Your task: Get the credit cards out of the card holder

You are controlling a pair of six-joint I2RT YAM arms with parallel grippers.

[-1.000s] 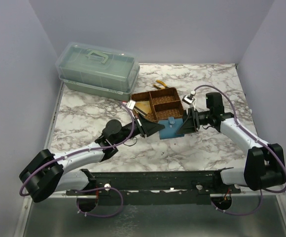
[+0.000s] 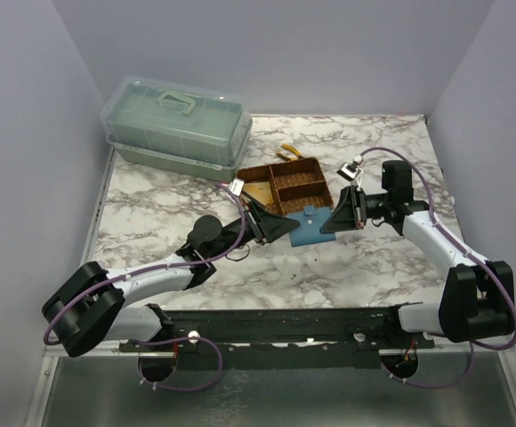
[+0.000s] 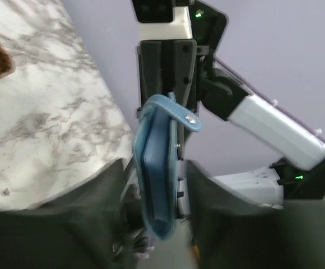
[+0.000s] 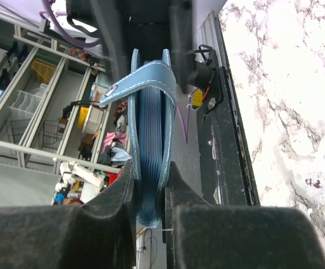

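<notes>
The light-blue card holder (image 2: 310,231) is held upright between both arms, its snap strap folded over the top; in both wrist views its narrow side (image 4: 150,134) shows ridged inner sleeves. My right gripper (image 2: 334,226) is shut on it, gripping the right part. My left gripper (image 2: 281,229) is at the holder's left edge; its fingers are blurred in its own wrist view, around the holder (image 3: 156,168), and look part open. No card can be made out clearly.
Behind stands a wooden divided box (image 2: 302,203) with yellow pliers (image 2: 292,152) beyond it. A large translucent case (image 2: 173,120) fills the back left. The marble front area is clear.
Both arms have shifted slightly, the right one a little to the right with the holder. The holder stays between the grippers.
</notes>
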